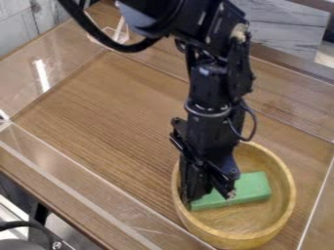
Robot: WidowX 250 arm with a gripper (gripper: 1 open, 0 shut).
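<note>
My black gripper (pixel 205 181) reaches down into the left part of a yellow bowl (pixel 271 225) at the lower right of the table. A green rectangular block (pixel 251 189) lies in the bowl, partly hidden behind the gripper. The fingertips are dark and overlap the block's left end in view, so whether they are open or shut is hard to make out.
The wooden table (pixel 92 127) is bare to the left and behind the arm. Its front left edge has a clear strip, with dark cables beyond it. A pale grey surface lies past the back edge.
</note>
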